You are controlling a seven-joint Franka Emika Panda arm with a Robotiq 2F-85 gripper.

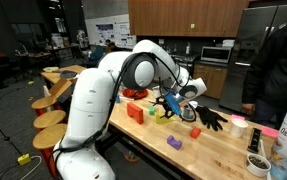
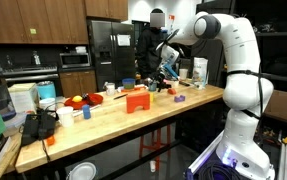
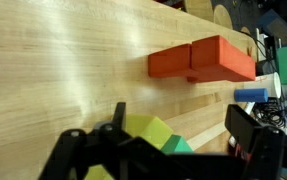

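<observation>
A yellow block [image 3: 148, 128] lies on the wooden table below my open gripper, partly hidden by the left finger in the wrist view. Against its lower right side shows a green block [image 3: 177, 146]. Nothing is clamped between the dark fingers, which stand wide apart. In exterior view 1, the gripper [image 1: 169, 106] hangs low over the middle of the table, with yellow [image 1: 166, 120] showing just beneath it. Whether it touches the blocks cannot be told.
A large red block [image 3: 208, 60] stands to the left of the gripper. Nearer the front lie a purple block [image 1: 174, 143] and a small red block [image 1: 195, 132]. Black gloves [image 1: 209, 117] and a white cup [image 1: 239, 127] are to the right. The table's front right is cluttered.
</observation>
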